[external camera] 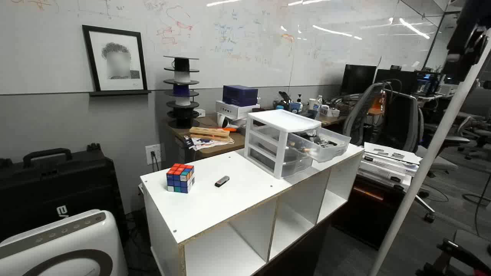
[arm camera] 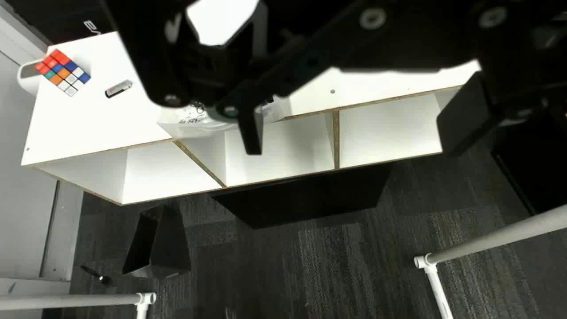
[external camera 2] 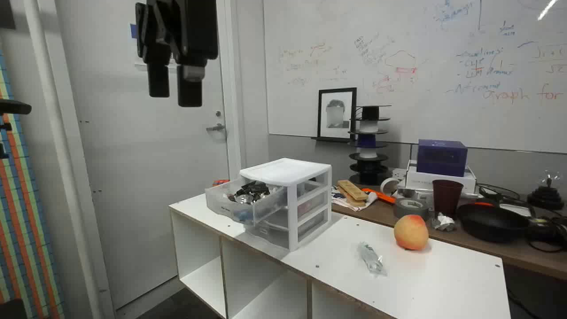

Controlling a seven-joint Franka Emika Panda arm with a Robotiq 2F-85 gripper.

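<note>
My gripper (external camera 2: 174,87) hangs high in front of the door in the second exterior view, well clear of the shelf. In the wrist view, two widely spaced black fingers (arm camera: 250,130) show it open and empty. A white drawer unit (external camera: 278,158) stands on the shelf, its translucent top drawer (external camera 2: 228,207) pulled out and holding dark and shiny small items. To its left lie a Rubik's cube (external camera: 180,177) and a small grey-black stick (external camera: 222,181). Across the unit are a peach (external camera 2: 411,232) and a clear plastic packet (external camera 2: 371,258).
The white cubby shelf (external camera: 207,202) has bare top around these objects and open compartments below. Behind it, a desk (external camera 2: 481,249) carries a black pan (external camera 2: 491,221), a dark red cup (external camera 2: 447,197) and boxes. White poles (external camera: 432,156) stand near the robot.
</note>
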